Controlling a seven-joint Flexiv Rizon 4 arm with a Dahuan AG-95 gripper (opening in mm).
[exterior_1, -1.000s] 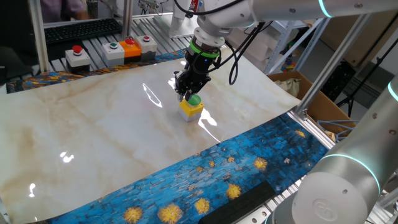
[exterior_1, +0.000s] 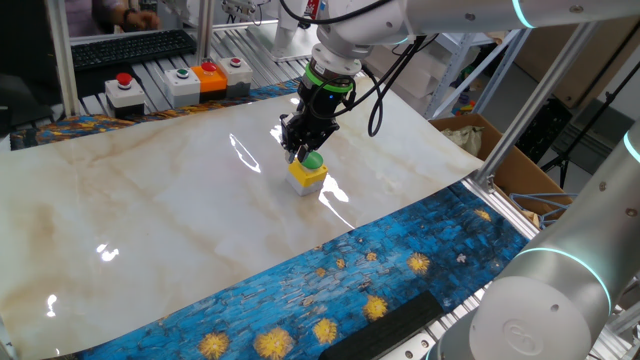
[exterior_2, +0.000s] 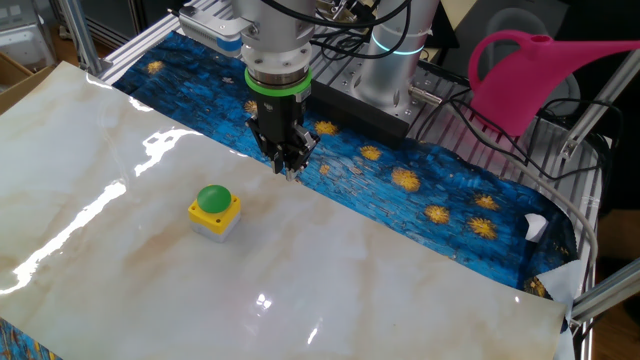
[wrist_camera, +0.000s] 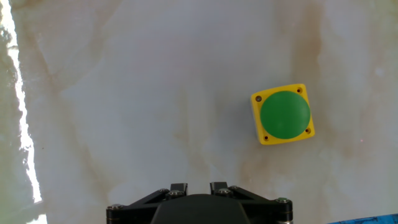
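Note:
A push button box with a yellow top, grey base and green dome (exterior_1: 313, 160) stands upright on the marbled sheet. In exterior view 2 the button box (exterior_2: 214, 212) sits clear of my gripper (exterior_2: 287, 172), which hangs above the table, nearer the robot base. My gripper (exterior_1: 298, 154) overlaps the box in exterior view 1, hiding part of it. From the wrist, the green dome (wrist_camera: 285, 115) lies ahead and to the right of my gripper. A narrow gap shows between the fingertips, with nothing in it; the fingers stand partly open.
Several other button boxes (exterior_1: 183, 87) line the far edge, near a black keyboard (exterior_1: 128, 60). A pink watering can (exterior_2: 520, 80) stands beside the robot base. The marbled sheet (exterior_2: 330, 270) is bare around the button, with blue floral cloth (exterior_1: 330, 290) along its base side.

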